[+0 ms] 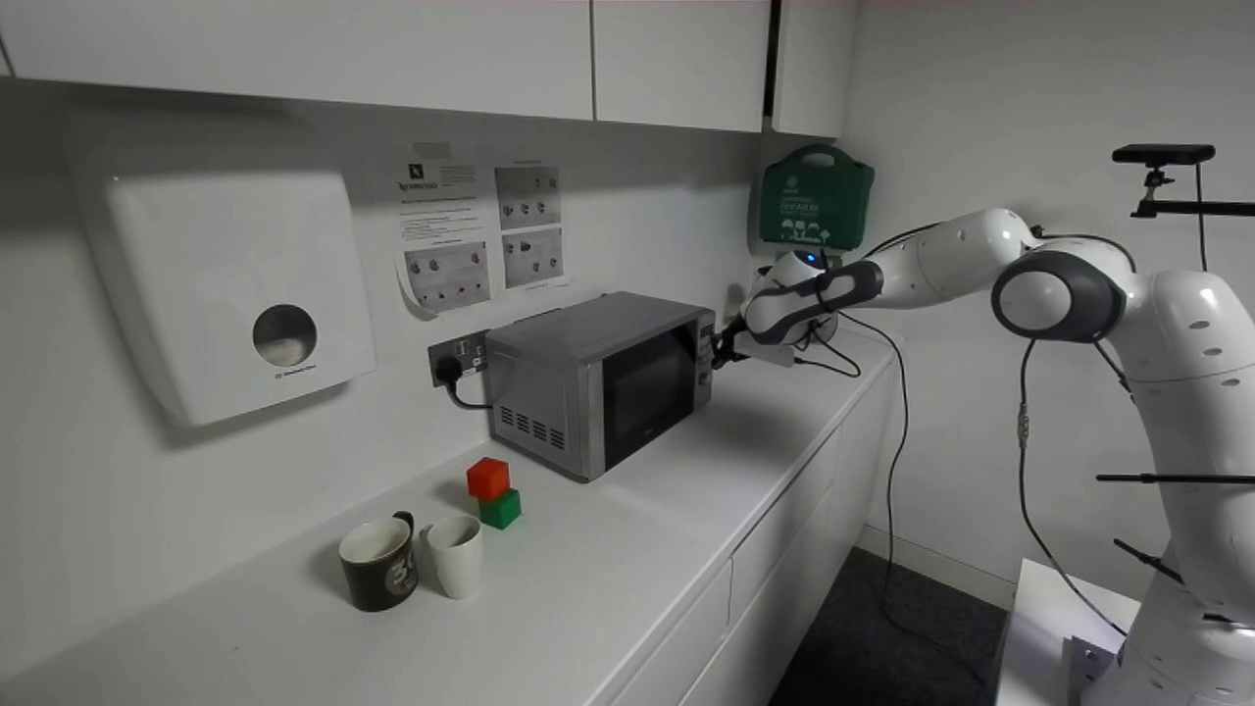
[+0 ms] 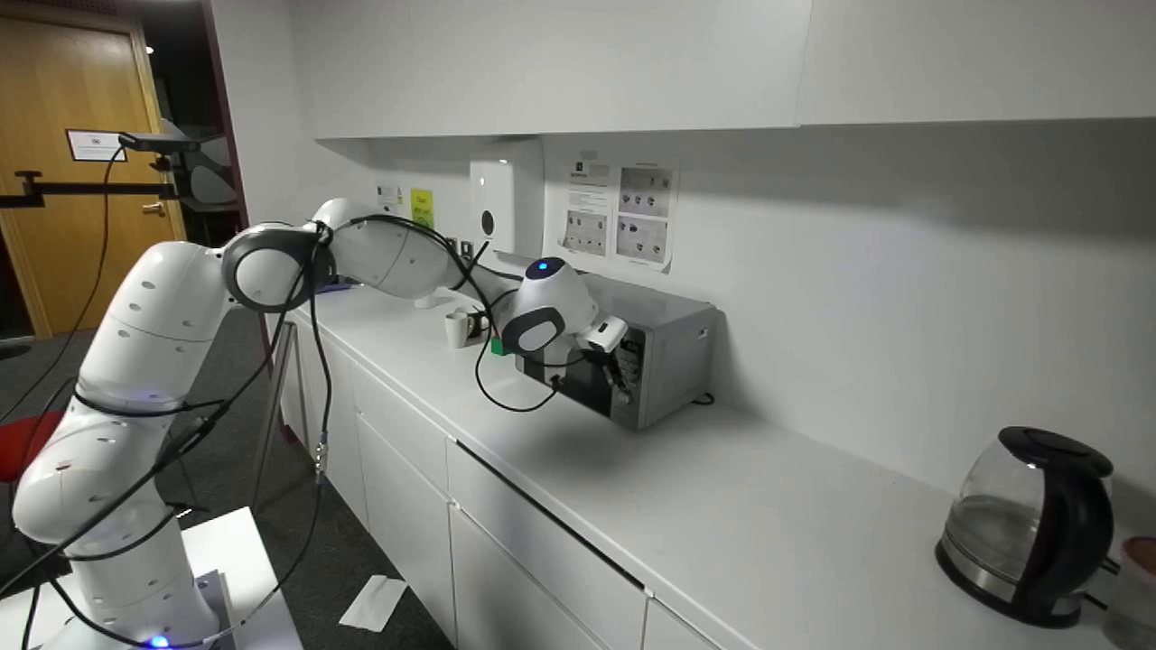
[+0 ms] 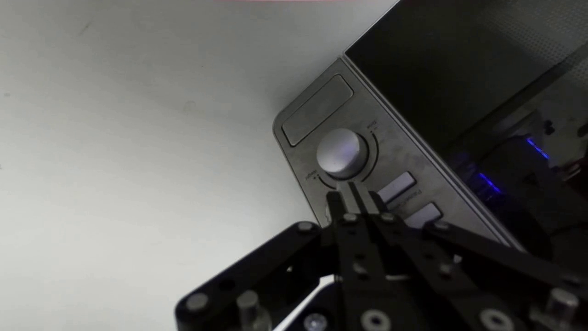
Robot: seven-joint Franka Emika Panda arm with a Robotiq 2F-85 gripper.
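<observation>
A grey microwave [image 1: 600,335] stands against the wall on the counter, its dark door closed. My gripper is shut, with nothing visible between its fingertips. It is in front of the control panel [image 3: 325,107], over the area beside a round silver knob [image 3: 339,153] and a light bar-shaped button [image 3: 397,187]. A second button [image 3: 423,215] lies partly behind the fingers. Whether the fingertips touch the panel I cannot tell. In the second exterior view, the gripper [image 2: 619,381] is at the panel end of the microwave [image 2: 677,357].
A red block [image 1: 488,478] sits on a green block [image 1: 501,510] near a black mug [image 1: 382,577] and a white mug [image 1: 459,559]. A glass kettle [image 2: 1002,531] stands far along the counter [image 2: 759,520], which is clear between it and the microwave. Cables hang from my arm.
</observation>
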